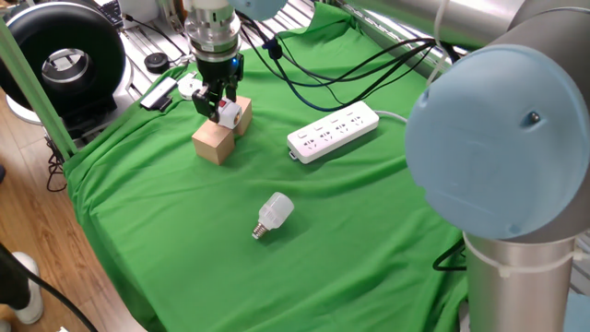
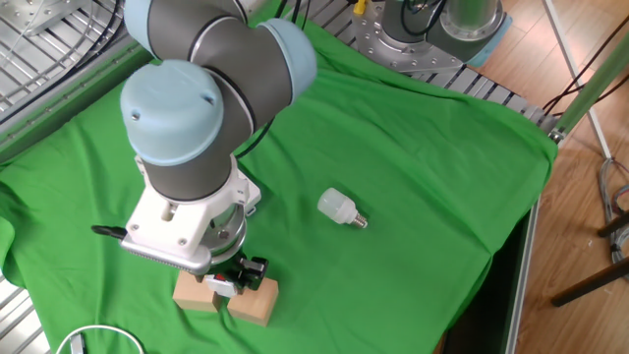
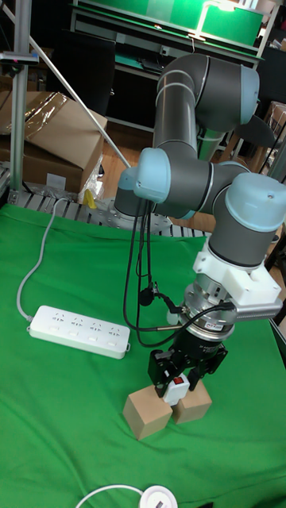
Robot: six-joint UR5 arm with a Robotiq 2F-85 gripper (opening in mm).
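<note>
My gripper point(image 1: 223, 107) points down over a small white block with a red switch point(image 1: 229, 114), which looks like a plug adapter. This adapter point(image 3: 175, 390) rests across two wooden blocks, in the gap between them. One finger stands on each side of it, and the fingers look as wide apart as before; whether a pad touches it is hard to see. Nearer the front lies a white light bulb point(image 1: 276, 212) on its side, its screw base toward the viewer. Behind and right is a white power strip point(image 1: 333, 132) with several sockets.
The wooden blocks point(image 1: 214, 143) sit close beneath the fingers. Dark cables point(image 1: 323, 88) hang from the arm above the cloth. A round white piece with a cord point(image 3: 157, 498) lies at the near edge. Much of the green cloth point(image 1: 175, 240) is bare.
</note>
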